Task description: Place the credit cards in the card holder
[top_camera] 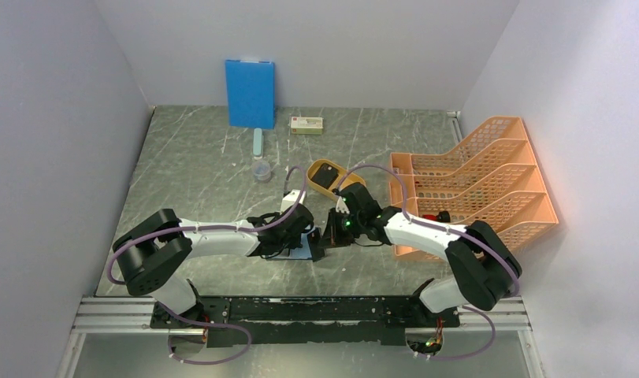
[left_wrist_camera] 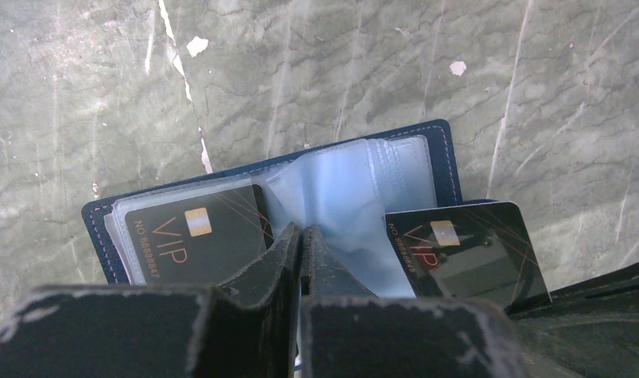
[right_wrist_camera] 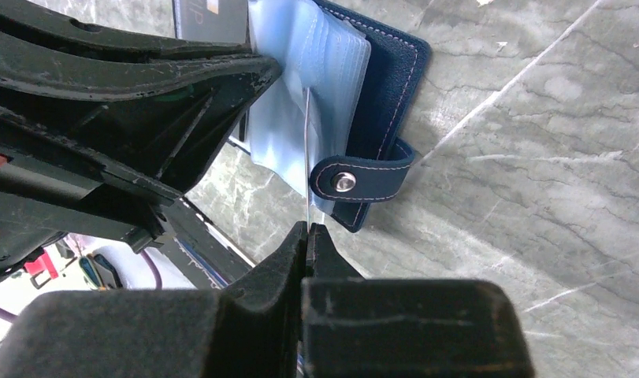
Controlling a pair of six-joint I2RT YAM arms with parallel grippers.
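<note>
The open card holder [left_wrist_camera: 450,169] is navy with clear sleeves and lies on the table in front of the arms. One black VIP card [left_wrist_camera: 162,236] sits in its left sleeve. My left gripper is shut on the clear sleeve [left_wrist_camera: 332,185] in the middle, pulling it into folds. A second black VIP card [left_wrist_camera: 466,256] is tilted over the holder's right half. In the right wrist view this card [right_wrist_camera: 307,157] shows edge-on, pinched in my shut right gripper. Its far edge meets the sleeve; whether it is inside the opening I cannot tell.
The holder's snap strap [right_wrist_camera: 363,177] lies at its right side. Behind the arms is a tan tray [top_camera: 353,175] with a black card in it. An orange rack [top_camera: 473,189] stands at the right. The table's left part is clear.
</note>
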